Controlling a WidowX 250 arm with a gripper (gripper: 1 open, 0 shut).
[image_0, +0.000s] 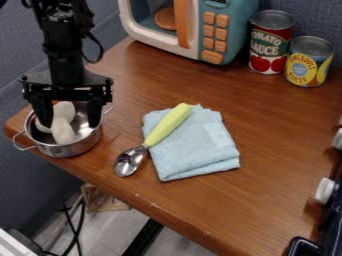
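Note:
My black gripper (67, 105) is lowered over a steel pot (74, 145) at the table's left edge. A white object (62, 127) sits inside the pot under the fingers; whether the fingers hold it I cannot tell. A spoon with a yellow handle (168, 124) lies on a folded light blue cloth (198, 154) to the right of the pot, its steel bowl at the lower left.
A toy microwave (187, 25) stands at the back, with a tomato can (270, 45) and a yellow can (309, 65) to its right. A dark appliance (325, 205) is at the right edge. The wooden table (241, 210) is clear in front.

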